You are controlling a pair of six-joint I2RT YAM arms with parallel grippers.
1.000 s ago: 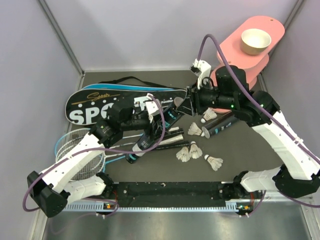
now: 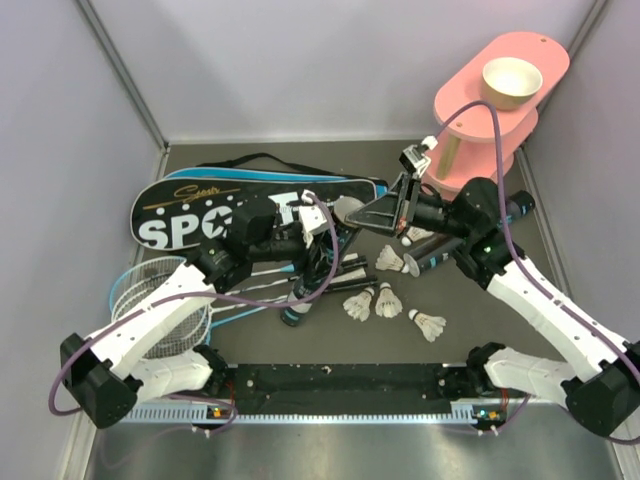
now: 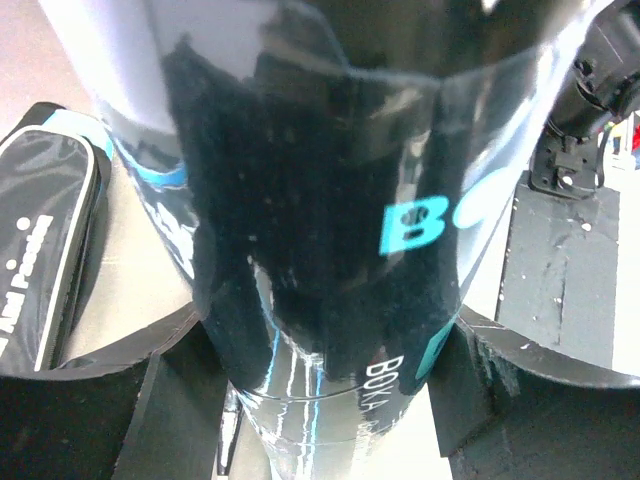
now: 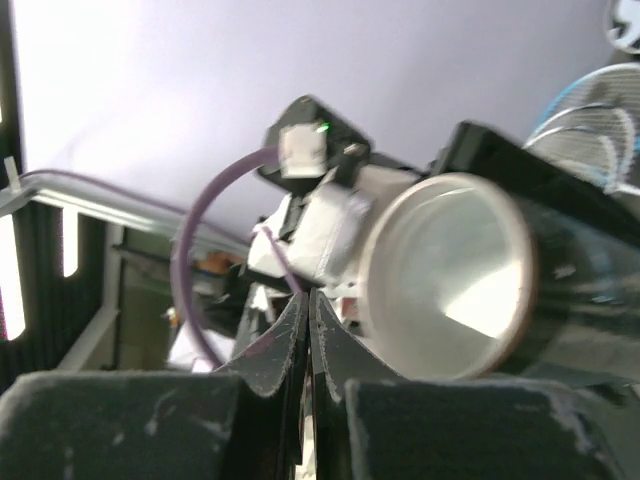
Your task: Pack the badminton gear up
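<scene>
A dark shuttlecock tube (image 3: pixel 320 250) with blue and white lettering is held between the fingers of my left gripper, which is shut on it. Its pale round lid (image 4: pixel 445 270) still covers the near end in the right wrist view, facing my right gripper. The right gripper's fingertips are together with nothing between them, and the lid lies outside them, just beyond the tips. From above, the lid (image 2: pixel 346 207) shows at the upper end of the tilted tube (image 2: pixel 307 285), beside the right fingers.
A black racket bag (image 2: pixel 170 212) lies at the back left, rackets (image 2: pixel 165 310) in front of it. Several shuttlecocks (image 2: pixel 388 300) are spread over the mat. Another tube (image 2: pixel 432 252) lies partly under the right arm. A pink stand (image 2: pixel 465 90) with a bowl (image 2: pixel 510 80) fills the back right.
The held tube has tipped more upright. My right gripper closed its fingers at the tube's pale lid but didn't get hold of it.
</scene>
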